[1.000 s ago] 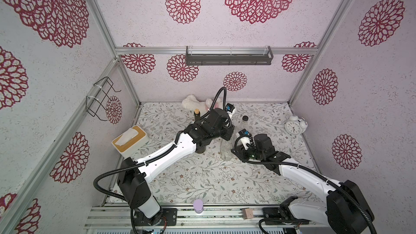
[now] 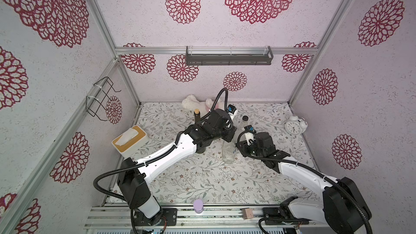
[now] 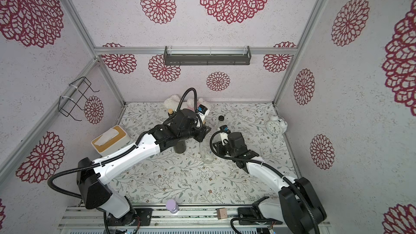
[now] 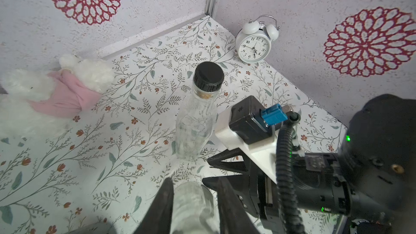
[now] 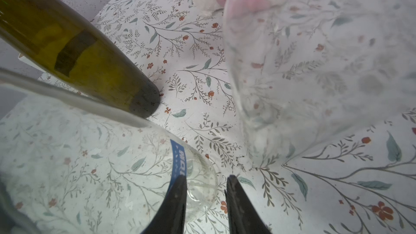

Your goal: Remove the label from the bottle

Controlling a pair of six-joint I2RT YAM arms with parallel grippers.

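Note:
My left gripper is shut on a clear bottle (image 2: 228,153), holding it by its upper part; its base (image 4: 190,188) shows beyond the fingers. A blue printed label (image 5: 177,160) is on that bottle in the right wrist view. Right beside the bottle is my right gripper, its fingers a little apart. In the right wrist view the bottle's lower end lies around and behind one fingertip of this gripper. I cannot tell whether clear label film is between those fingertips.
Another clear bottle (image 4: 195,125) with a black cap stands behind the right gripper. An olive bottle (image 5: 82,56) stands to the left. A plush toy (image 4: 69,86) lies at the back, a white alarm clock (image 4: 255,43) at the right. The front of the table is clear.
The left gripper and its bottle have shifted slightly to the right. The right gripper has moved a little to the right and up in the top left view, staying close to the bottle.

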